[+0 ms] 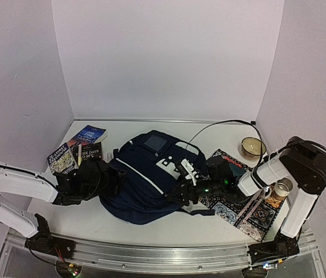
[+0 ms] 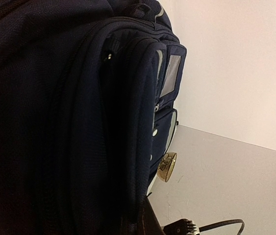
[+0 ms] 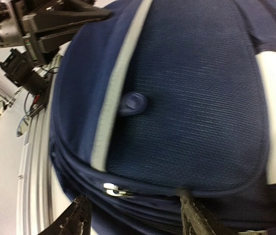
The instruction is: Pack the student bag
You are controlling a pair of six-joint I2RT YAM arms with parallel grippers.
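Note:
The navy student bag lies on its side mid-table, a pale stripe across its front. In the right wrist view a metal zipper pull hangs at the edge of a front pocket. My right gripper is open, its fingers apart at the zipped edge near that pull. At the bag's left side, my left gripper touches the fabric. Its fingertips are dark against the cloth in the left wrist view, so whether they pinch it is hidden.
Several books lie at the left behind my left arm. Under my right arm is a patterned cloth; a bowl and a metal cup stand at the right. The front strip of table is clear.

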